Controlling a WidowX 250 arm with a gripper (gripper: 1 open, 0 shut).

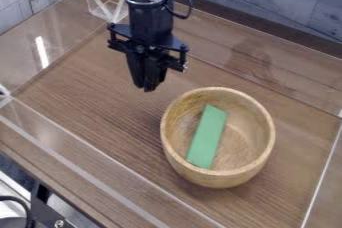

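My black gripper [144,74] hangs over the upper middle of the wooden table, up and left of a round tan bowl [255,141]. Inside the bowl lies a long green block [207,135], slightly tilted across its floor. The gripper is dark against itself, and I cannot tell whether its fingers are open or shut. I see no object clearly held by it.
The wooden table [80,112] is bare to the left of the bowl and at the back right. A dark blue-grey wall runs along the top right. Cables and clear plastic pieces sit at the left edge.
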